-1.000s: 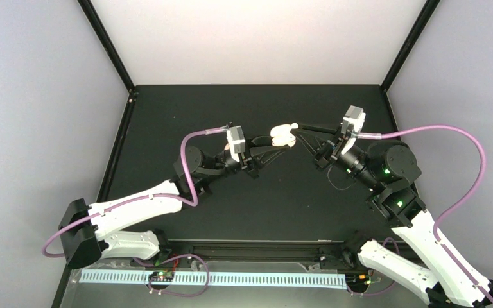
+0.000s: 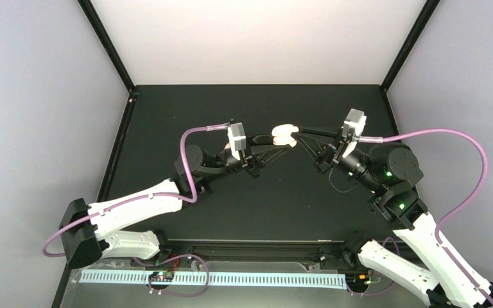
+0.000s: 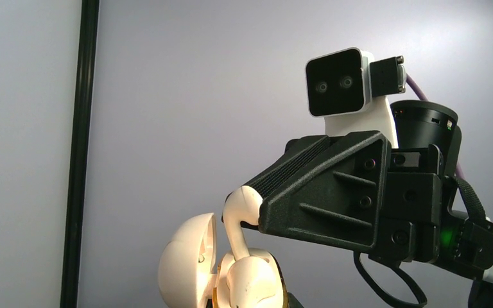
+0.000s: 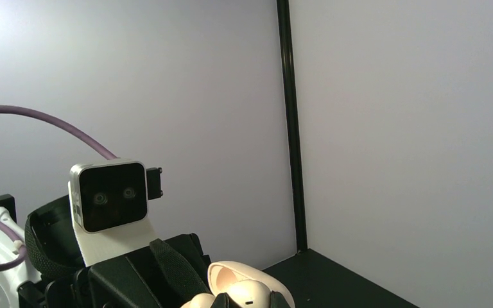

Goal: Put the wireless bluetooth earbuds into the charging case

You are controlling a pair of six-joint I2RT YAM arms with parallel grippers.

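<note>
The white charging case, lid raised, is held by my left gripper, shut on it above the middle of the board. One earbud sits in the case. A second earbud is in the fingertips of my right gripper, shut on it, its stem pointing down into the case beside the seated one. Whether that stem is inside a slot cannot be told. In the right wrist view the open lid shows at the bottom, partly cut off.
The black board is clear below both arms. White and grey walls surround it at the back and sides. A thin wire loop hangs near my right wrist.
My right gripper and arm have shifted very slightly toward the bottom of the top view. My left gripper looks unmoved.
</note>
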